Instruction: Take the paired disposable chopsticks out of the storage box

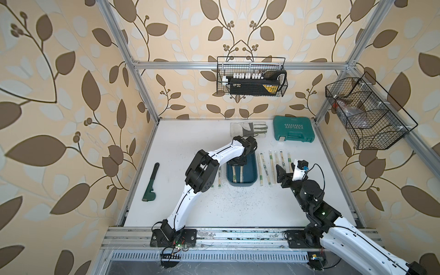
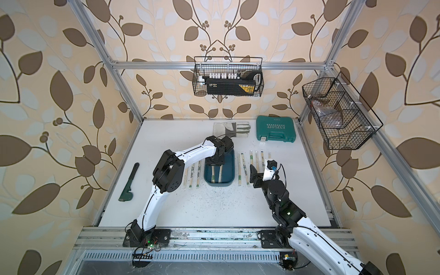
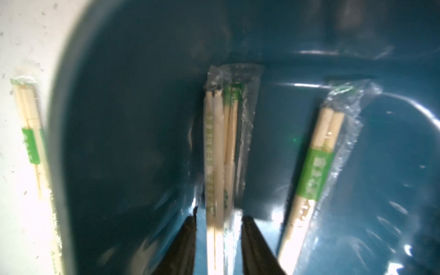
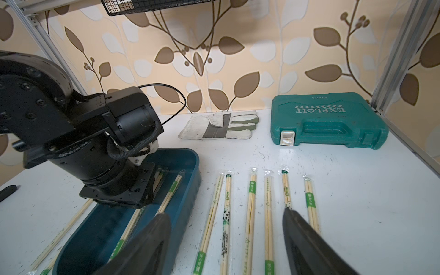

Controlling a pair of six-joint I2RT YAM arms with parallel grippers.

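Observation:
A dark blue storage box (image 1: pixel 247 181) holds wrapped chopsticks: in the left wrist view, one group (image 3: pixel 214 137) lies near the middle and a pair with a green band (image 3: pixel 314 169) to the right. My left gripper points down into the box, its fingers parted either side of the middle chopsticks; whether it touches them is unclear. My right gripper hangs open over the table right of the box, nothing held.
Several wrapped chopsticks (image 4: pixel 251 206) lie beside the box on both sides. A glove (image 4: pixel 217 126) and green case (image 4: pixel 327 119) are at the back. A green wrench (image 1: pixel 151 183) lies far left.

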